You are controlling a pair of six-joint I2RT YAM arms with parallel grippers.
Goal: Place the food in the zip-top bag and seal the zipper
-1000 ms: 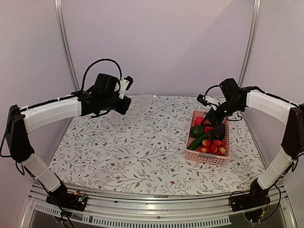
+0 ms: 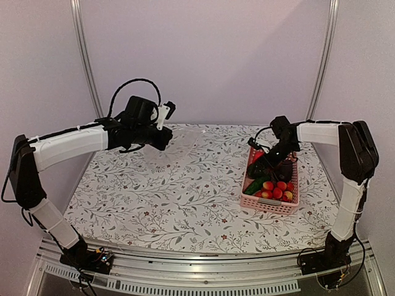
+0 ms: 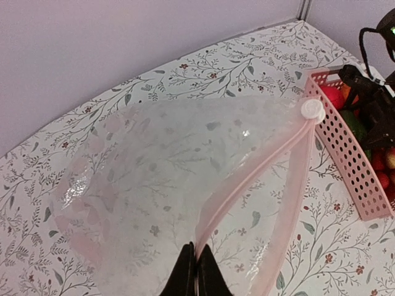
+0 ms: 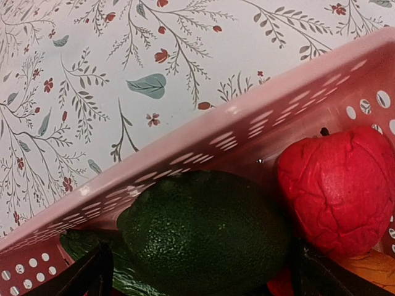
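A clear bag (image 3: pixel 166 160) with a pink zip edge and a white round slider (image 3: pixel 313 110) hangs from my left gripper, whose fingertips are shut on its edge. Part of the zip edge is parted from the other beyond the fingers. In the top view the bag shows faintly beside the left gripper (image 2: pixel 164 137). Over the pink basket my right gripper (image 2: pixel 260 159) is open. The right wrist view has a dark green avocado-like item (image 4: pixel 203 234) between the right fingers, with one finger on either side; whether they touch it cannot be told.
The pink basket (image 2: pixel 271 208) on the right holds several foods: a red item (image 4: pixel 339 191), a cucumber (image 2: pixel 255 186), an eggplant (image 2: pixel 284 171) and several reddish round fruits (image 2: pixel 278 193). The flowered table (image 2: pixel 154 209) is clear at its middle and front.
My right gripper has come down and to the left, into the basket around the green item. The left gripper has shifted slightly right, holding the bag.
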